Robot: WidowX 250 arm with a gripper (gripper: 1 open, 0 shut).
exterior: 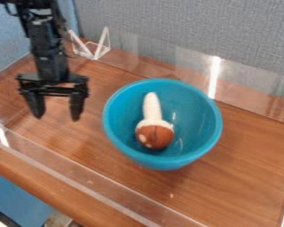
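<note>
My black gripper (57, 105) hangs over the left part of the wooden counter, its two fingers spread apart with nothing between them. To its right, apart from it, stands a turquoise bowl (198, 120). Inside the bowl lies a white elongated object with an orange-brown rounded lower end (154, 136), its pale narrow part pointing toward the back.
A grey wall (216, 40) with a clear strip along its foot bounds the back. A white wire item (95, 46) is at the back left. The wooden counter (233, 191) is clear to the right and front; its edge runs along the lower left.
</note>
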